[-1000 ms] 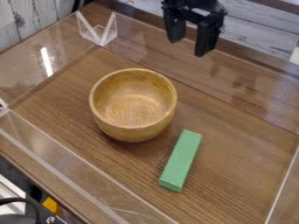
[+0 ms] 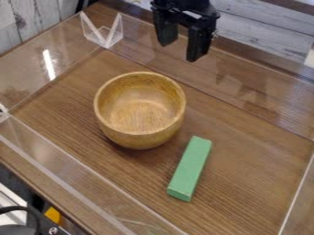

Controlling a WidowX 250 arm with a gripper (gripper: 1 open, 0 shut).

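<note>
My gripper (image 2: 182,41) hangs at the top centre, dark and open, above the back of the wooden table. A large yellow bowl (image 2: 140,110) stands left of centre with nothing visible inside. A green block (image 2: 189,168) lies lengthwise at the lower right of it. The gripper is well apart from both.
A small clear V-shaped object (image 2: 103,31) stands at the back left. The wooden surface (image 2: 245,110) is clear on the right and between bowl and back edge. A dark cable and a yellow piece lie at the lower left edge.
The gripper has shifted leftward across the top of the view. The bowl and green block have not moved.
</note>
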